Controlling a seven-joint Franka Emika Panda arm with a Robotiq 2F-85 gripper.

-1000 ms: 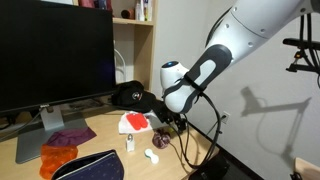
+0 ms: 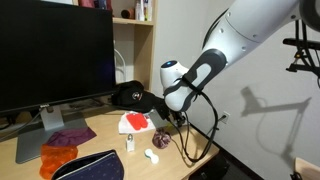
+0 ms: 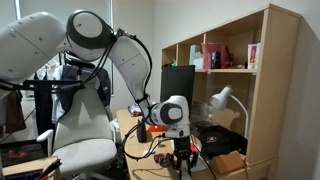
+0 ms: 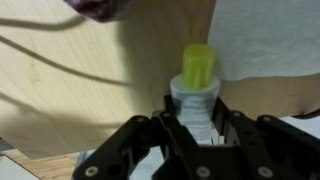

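Observation:
In the wrist view, a small bottle-like object with a yellow-green end [image 4: 199, 66] and a pale, clear-looking body [image 4: 197, 103] lies between the fingertips of my gripper. The fingertips sit close along both sides of its body; whether they press on it is not clear. Exterior view 1 has the gripper [image 2: 178, 118] low at the right part of the desk, where the bottle cannot be made out. From the other side, the gripper [image 3: 184, 154] also appears low near the desktop.
A dark red bundle [image 4: 100, 8] and a white cloth [image 4: 262, 38] flank the bottle. On the desk are a white two-lobed item [image 2: 152, 156] like a contact lens case, a small white bottle [image 2: 130, 143], an orange-red cloth [image 2: 57, 160] and a dark pouch [image 2: 90, 168]. A monitor [image 2: 55, 60] stands left.
The arm's white wrist housing has risen very slightly over the last second. Objects on the desk look unmoved.

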